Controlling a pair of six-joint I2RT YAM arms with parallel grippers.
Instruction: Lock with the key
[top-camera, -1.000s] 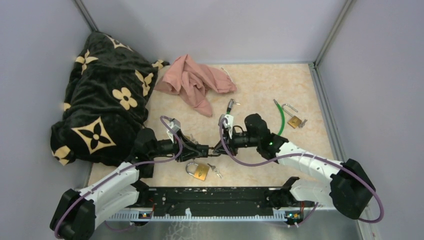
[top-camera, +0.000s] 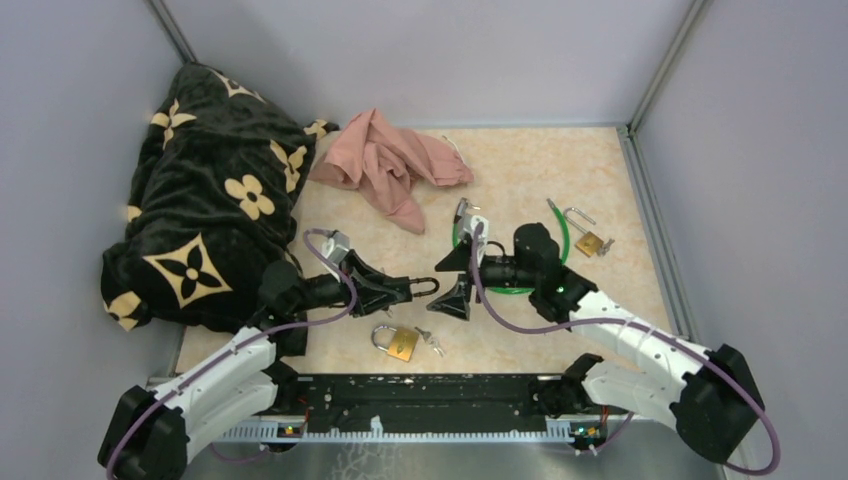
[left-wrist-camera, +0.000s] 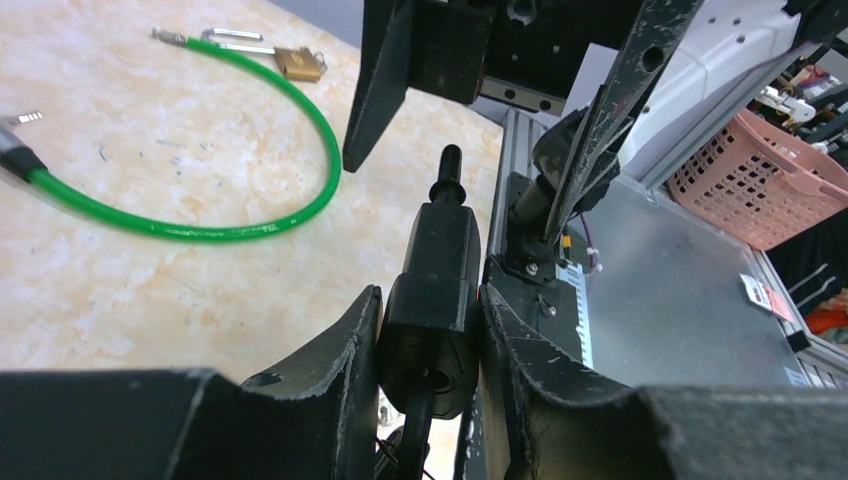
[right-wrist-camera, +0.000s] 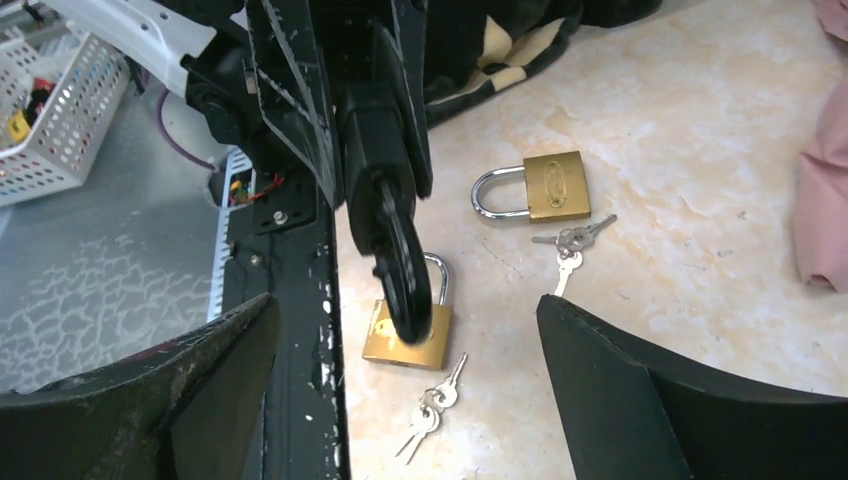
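A black lock with a U shackle (left-wrist-camera: 425, 330) is held up between the fingers of my left gripper, shackle toward the right arm in the top view. My right gripper stands open facing it, apart from it, with nothing between its fingers. Below lie a brass padlock (top-camera: 402, 342) with keys (top-camera: 430, 340) beside it. The right wrist view shows another brass padlock (right-wrist-camera: 555, 185) with keys (right-wrist-camera: 575, 240). A black key is visible in the end of the held lock.
A green cable lock (left-wrist-camera: 250, 228) and an open padlock (top-camera: 590, 242) with keys lie at the right. A pink cloth (top-camera: 390, 165) is at the back, a patterned dark cushion (top-camera: 200, 190) at the left.
My right gripper has pulled back to the right from the held lock and now stands open. The left arm has shifted slightly, with the lock still in its gripper.
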